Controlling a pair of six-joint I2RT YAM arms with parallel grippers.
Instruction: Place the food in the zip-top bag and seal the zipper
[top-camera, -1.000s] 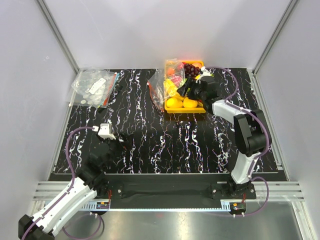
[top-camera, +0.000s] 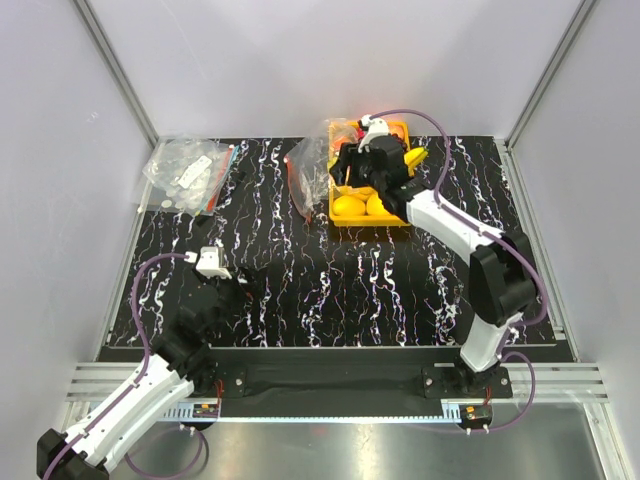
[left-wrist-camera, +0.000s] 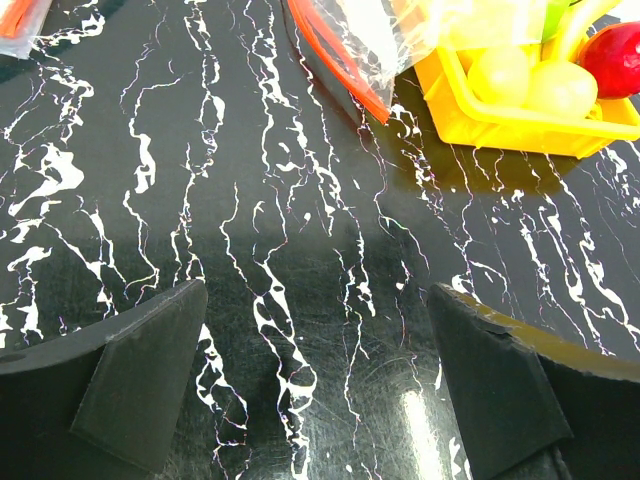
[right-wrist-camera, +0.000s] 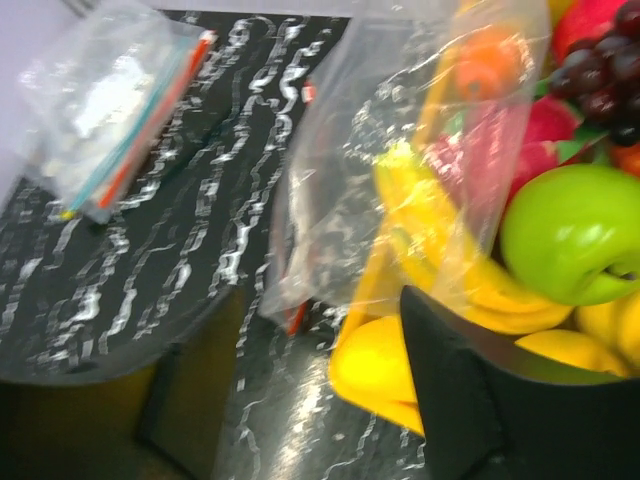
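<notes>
A clear zip bag with red zipper (top-camera: 305, 175) lies against the left side of a yellow bin (top-camera: 370, 220), partly over it. The bin holds fruit, including a green apple (right-wrist-camera: 565, 235), bananas (right-wrist-camera: 510, 305) and grapes (right-wrist-camera: 600, 85). My right gripper hovers above the bag and the bin's left part, fingers apart, nothing seen between them. My left gripper is open over bare table at the front left.
More zip bags (top-camera: 185, 175) lie flat at the back left. The middle and front of the marbled table are clear. Walls enclose the sides and back.
My right gripper has risen and moved up and left over the bin. The bag beside the bin has shifted slightly left. The left arm is still.
</notes>
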